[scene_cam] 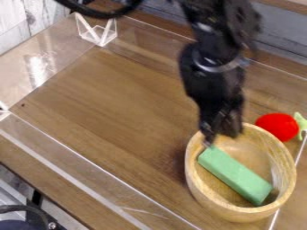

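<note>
A black robot arm reaches down from the top, and its gripper point(210, 126) hangs above the back-left part of a light wooden bowl point(206, 193). The arm is blurred, and whether the fingers are apart or closed is unclear. A green block point(236, 176) lies slanted inside the bowl. A red object with a green top point(278, 127), like a toy vegetable, sits behind the bowl on the right.
The wooden table point(102, 117) is clear on the left and middle. A white wire-like holder point(97, 27) stands at the back left, and a wall runs along the back.
</note>
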